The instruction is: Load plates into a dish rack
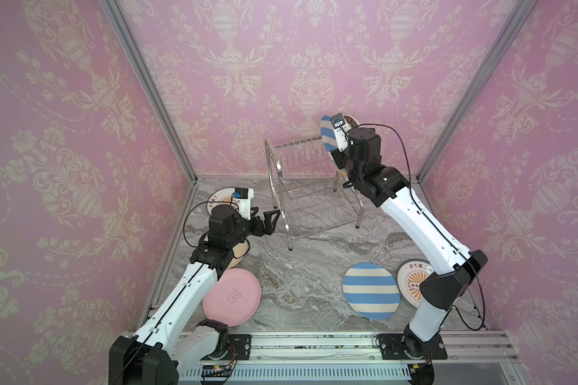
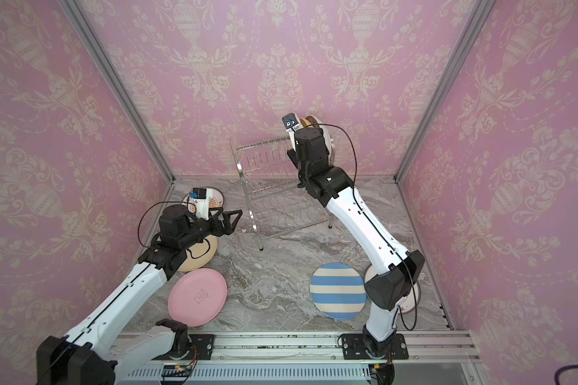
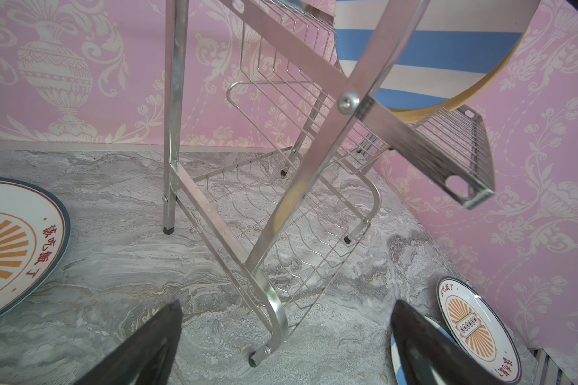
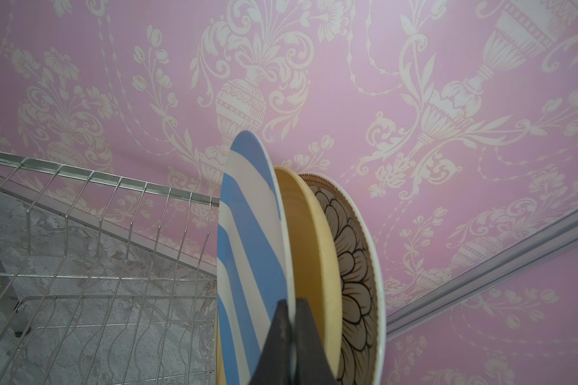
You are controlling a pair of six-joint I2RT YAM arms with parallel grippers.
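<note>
A steel dish rack (image 1: 280,192) stands at the back centre. In its upper right slots a striped plate (image 4: 244,243), a yellow plate (image 4: 314,237) and a flower-rimmed plate (image 4: 353,269) stand on edge. My right gripper is at the striped plate's near edge, shut on it. My left gripper (image 1: 266,222) stands open at the rack's left front, with nothing between its fingers. Another striped plate (image 1: 371,288), a pink plate (image 1: 232,296), a tan plate (image 2: 199,253) and two white printed plates (image 3: 16,243) (image 3: 475,327) lie on the counter.
The upper rack left of the standing plates is empty, as is the lower tier. The marble counter (image 1: 302,282) is clear in front of the rack. Pink walls and a metal front rail bound the space.
</note>
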